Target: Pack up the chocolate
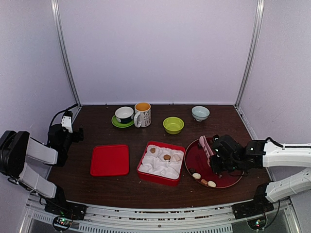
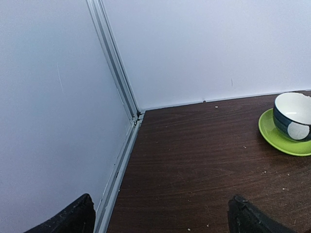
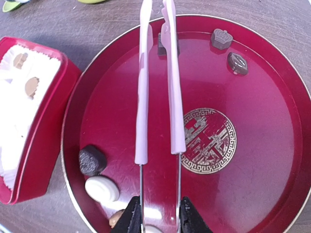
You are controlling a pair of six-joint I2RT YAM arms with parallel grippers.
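My right gripper is over the red round tray (image 3: pixel 252 136), part open, with long pink tong-like tips whose ends are over a dark chocolate near the far rim; whether they touch it I cannot tell. More chocolates lie on the tray: a crown piece (image 3: pixel 221 39), a dark oval (image 3: pixel 237 63), a dark piece (image 3: pixel 92 159), white (image 3: pixel 101 188) and brown ones. Left of it, the red box (image 1: pixel 160 178) holds a few chocolates in white padding; its red lid (image 1: pixel 109 160) lies flat. My left gripper stands open and empty at the far left.
Along the back are a green bowl (image 1: pixel 173 125), a light blue bowl (image 1: pixel 200 113), a mug (image 1: pixel 143 114) and a bowl on a green saucer (image 1: pixel 121 121). The front middle and back left of the table are clear.
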